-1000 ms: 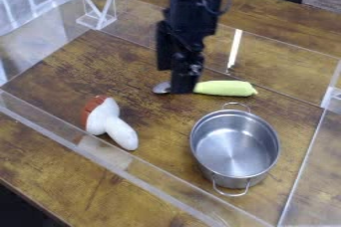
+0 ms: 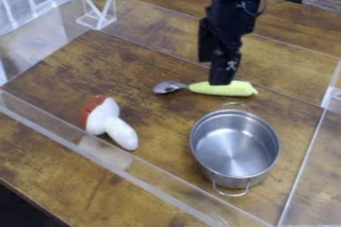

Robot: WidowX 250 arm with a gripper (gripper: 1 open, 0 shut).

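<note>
My black gripper hangs over the back middle of the table, open, just above a spoon with a pale green handle and a metal bowl end. A steel pot with two handles stands at the front right. A white toy with a red-orange part lies at the left front.
Clear plastic walls border the wooden work surface. A white bracket is at the back left corner. The left and middle of the surface have free room.
Over the last second the gripper moved from the middle toward the right. The spoon, pot and toy look unmoved.
</note>
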